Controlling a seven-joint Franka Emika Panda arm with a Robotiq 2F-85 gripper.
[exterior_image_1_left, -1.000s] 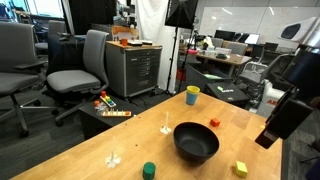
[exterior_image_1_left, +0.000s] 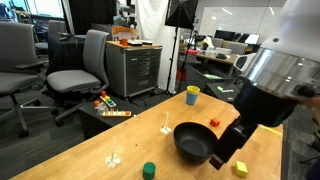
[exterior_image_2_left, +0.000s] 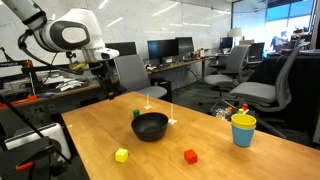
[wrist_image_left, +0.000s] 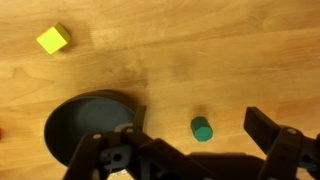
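A black bowl (exterior_image_2_left: 149, 127) stands on the wooden table, its inside bare in exterior view 2. Beside it is a small green cylinder (wrist_image_left: 201, 129), which the wrist view shows low and right of centre. The yellow block (wrist_image_left: 54, 38) lies at the upper left there, and exterior view 2 has a red block (exterior_image_2_left: 190, 156) nearer the front. My gripper is open above the table, fingers wide apart and empty; the green cylinder lies below the gap between them. In exterior view 1 the arm looms large at the right.
A blue cup with a yellow rim (exterior_image_2_left: 243, 130) stands toward the right of the table in exterior view 2. Thin white upright pieces (exterior_image_2_left: 171, 113) rise behind the bowl. Bare wood (wrist_image_left: 180, 60) stretches above the green cylinder in the wrist view.
In exterior view 1 my gripper has moved left and now appears larger, reaching over the bowl's right side. The bowl, cylinder and blocks have stayed in place.
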